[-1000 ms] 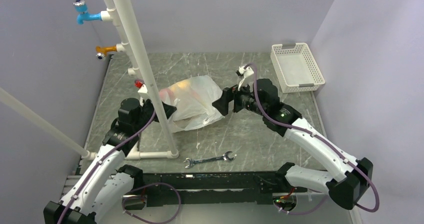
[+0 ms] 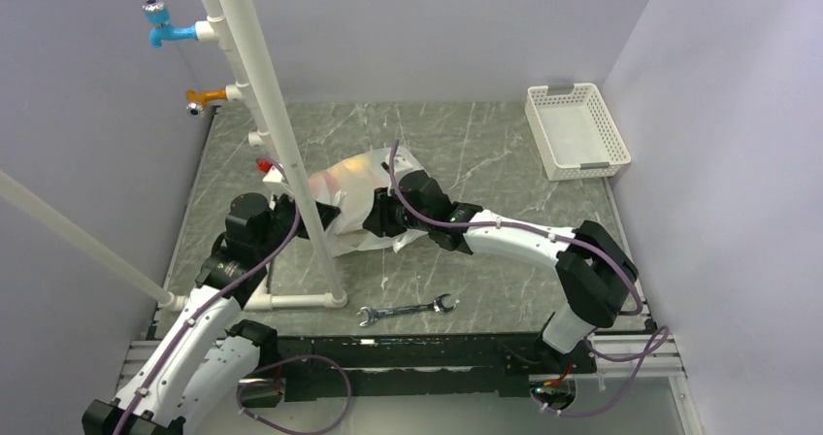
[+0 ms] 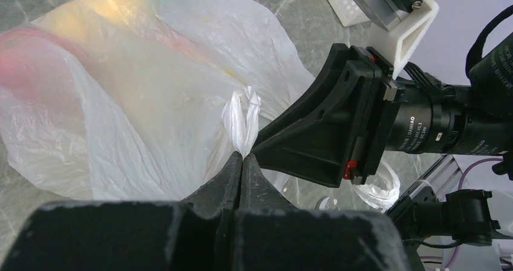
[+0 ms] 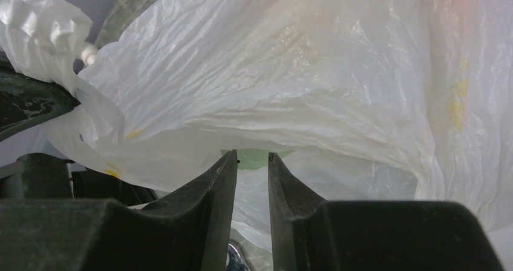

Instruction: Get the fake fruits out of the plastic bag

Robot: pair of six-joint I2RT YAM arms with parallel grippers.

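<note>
The whitish translucent plastic bag [image 2: 354, 184] lies on the grey table, with red and yellow fruit [image 3: 118, 8] showing dimly through it. My left gripper is shut on a thin gathered strip of the bag. In the top view my right gripper [image 2: 377, 223] is over the bag's right side, close to the left one. Its fingers [image 4: 225, 177] are a narrow gap apart in the right wrist view, in front of folded plastic. A green shape [image 4: 257, 158] shows behind the tips; whether anything is pinched there cannot be made out.
A white pipe frame [image 2: 281, 129] with taps rises beside the left arm and partly crosses the bag. The wrench [image 2: 406, 310] lies near the front edge. At the back right stands an empty white basket [image 2: 579, 132]; bare table separates it from the bag.
My right gripper has come left and slightly down in the top view, from beside the bag to over its right part. The left arm and the bag look nearly unmoved.
</note>
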